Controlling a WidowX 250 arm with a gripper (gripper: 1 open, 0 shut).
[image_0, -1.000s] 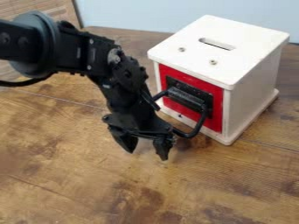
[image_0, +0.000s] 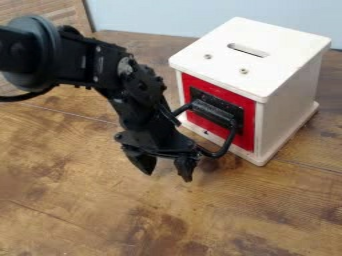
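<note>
My black gripper (image_0: 163, 163) hangs low over the wooden table, fingers open and pointing down, with nothing visible between its fingers. Just right of it stands a white box (image_0: 285, 100) with a slot (image_0: 251, 49) in its top and a red front panel (image_0: 238, 95). A black handle (image_0: 234, 136) juts from a black plate on that panel, reaching out close beside the gripper; whether they touch I cannot tell.
Bare wooden tabletop (image_0: 160, 225) fills the foreground and the left side. A pale wall (image_0: 40, 8) stands behind at the upper right. My arm crosses the upper left of the view.
The arm and gripper have shifted very slightly, the upper arm a little to the left. The box looks the same.
</note>
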